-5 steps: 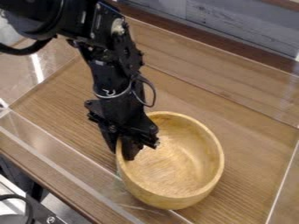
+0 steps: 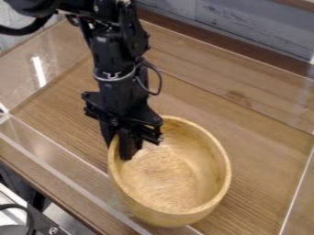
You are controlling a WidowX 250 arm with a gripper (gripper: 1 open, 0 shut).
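Note:
My black gripper (image 2: pixel 123 138) reaches down from the top left to the left rim of a light wooden oval bowl (image 2: pixel 172 184) in the lower middle. Its fingertips are at that rim, partly hidden behind it, so I cannot see whether they are shut on it.
The wooden table (image 2: pixel 233 92) has free room behind and to the right of the bowl. A pale wall (image 2: pixel 221 23) runs along the back. Clear strips lie along the left and front edges, with dark cables at the lower left.
The arm and gripper have shifted slightly left, and the bowl has moved a little left along with them.

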